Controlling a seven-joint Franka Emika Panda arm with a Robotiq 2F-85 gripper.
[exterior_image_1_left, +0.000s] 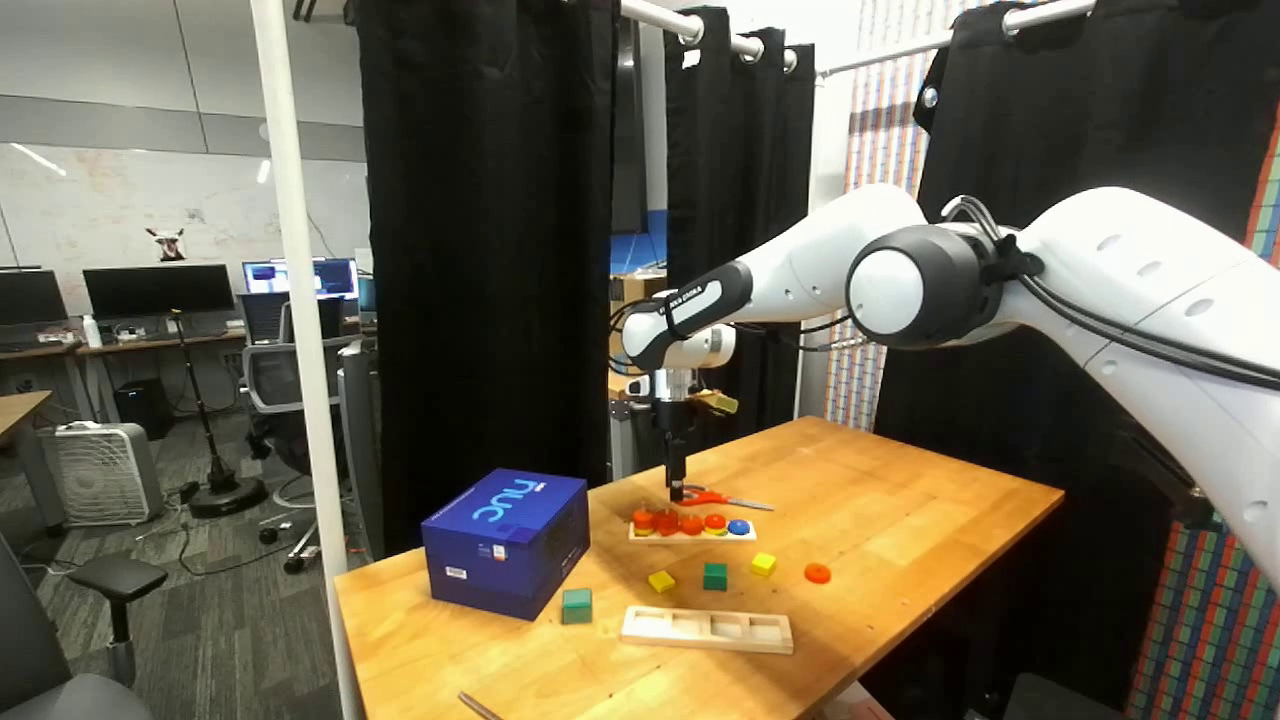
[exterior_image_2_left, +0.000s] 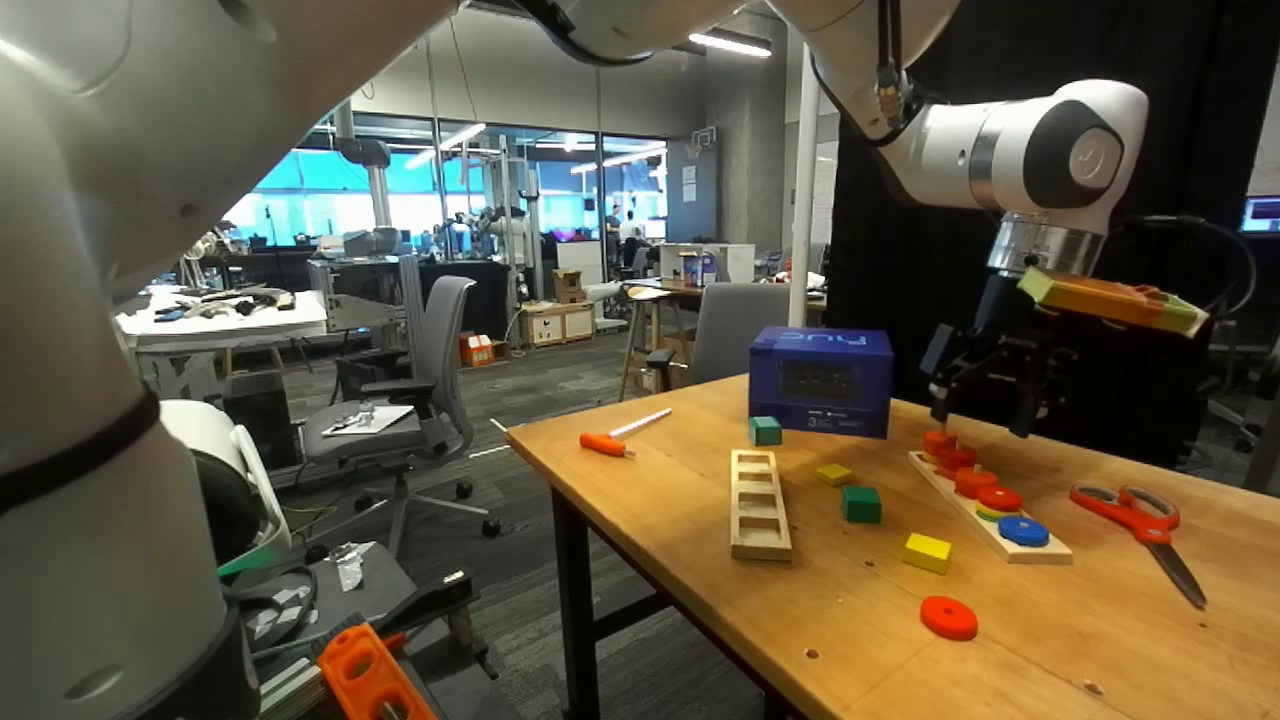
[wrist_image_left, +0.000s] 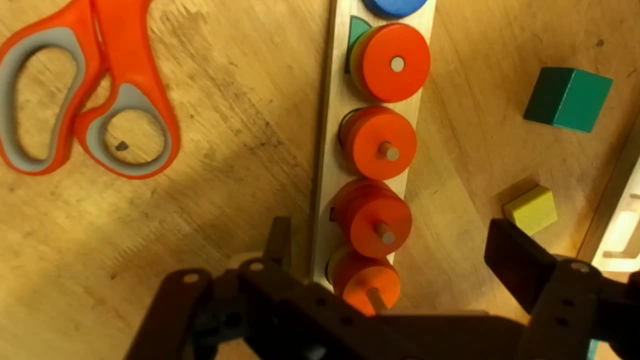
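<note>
My gripper is open, its dark fingers (wrist_image_left: 279, 243) spread on either side of the near end of a peg board (wrist_image_left: 327, 198). Nothing is held between them. Stacks of round discs sit on the board's pegs: an orange stack (wrist_image_left: 375, 285), a red stack (wrist_image_left: 378, 225), two more orange-red ones, and a blue disc (exterior_image_2_left: 1023, 532) at the far end. In exterior view 2 the fingertips hang above and beside the board's orange end. The lower part of the orange stack is hidden by the gripper in the wrist view.
Orange-handled scissors (wrist_image_left: 126, 84) lie beside the board. Across from them are green and yellow blocks, a loose orange disc (exterior_image_2_left: 949, 618) and a slotted wooden tray (exterior_image_2_left: 761, 546). The blue box (exterior_image_1_left: 504, 540) stands near the back edge. The table's right side is clear.
</note>
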